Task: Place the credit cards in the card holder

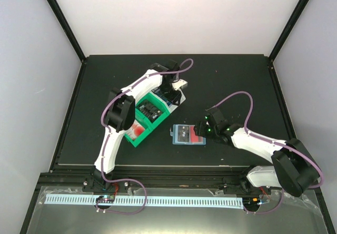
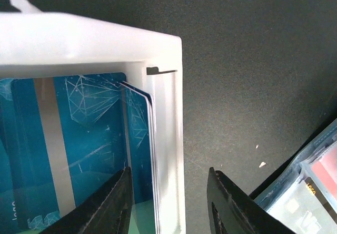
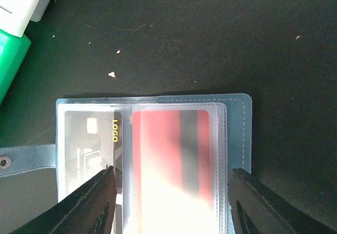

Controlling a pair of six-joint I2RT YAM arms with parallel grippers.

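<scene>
The card holder (image 1: 188,134), a blue sleeve with clear pockets, lies flat on the black table, a pink card (image 3: 172,171) in its right pocket and a clear-grey one on the left. My right gripper is over it, fingers apart either side of the pink side. My left gripper stands open over the white compartment of the card box, where blue cards (image 2: 84,139) lie; its fingers straddle the white wall at that compartment's side, with nothing visibly held.
The card box (image 1: 152,126) holds dark cards and red-and-white cards in its other compartments, left of the holder. The table is clear at the back right and left side.
</scene>
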